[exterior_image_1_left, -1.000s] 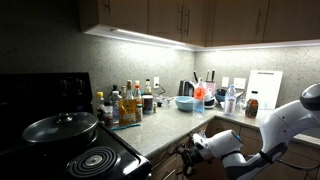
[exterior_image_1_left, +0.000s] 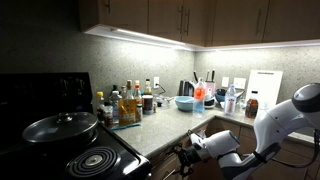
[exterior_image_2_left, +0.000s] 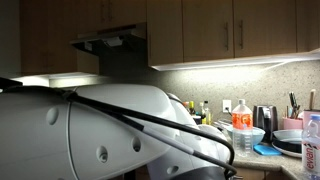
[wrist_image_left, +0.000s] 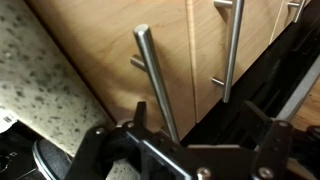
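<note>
In the wrist view my gripper is open in front of light wooden cabinet fronts (wrist_image_left: 95, 30). A metal bar handle (wrist_image_left: 153, 70) runs into the space between its spread fingers; I cannot tell whether either finger touches it. Another bar handle (wrist_image_left: 234, 45) lies beyond it, to the upper right. Exterior view 1 shows the gripper (exterior_image_1_left: 180, 160) low, below the counter edge by the lower cabinets, dark and hard to make out. In exterior view 2 the white arm (exterior_image_2_left: 120, 135) fills the foreground, and the gripper is hidden.
The speckled counter edge (wrist_image_left: 40, 80) runs close along the gripper's left side. A black stove (exterior_image_1_left: 80, 160) with a covered pan (exterior_image_1_left: 60, 128) stands at the left. Several bottles (exterior_image_1_left: 128, 106) line the counter's back. A blue bowl (exterior_image_1_left: 184, 103) and a large clear bottle (exterior_image_1_left: 198, 100) stand near the corner.
The arm's white links have shifted slightly, the upper part at the right sitting a little lower. Down by the cabinets the gripper stays in about the same place. Counter objects are unmoved.
</note>
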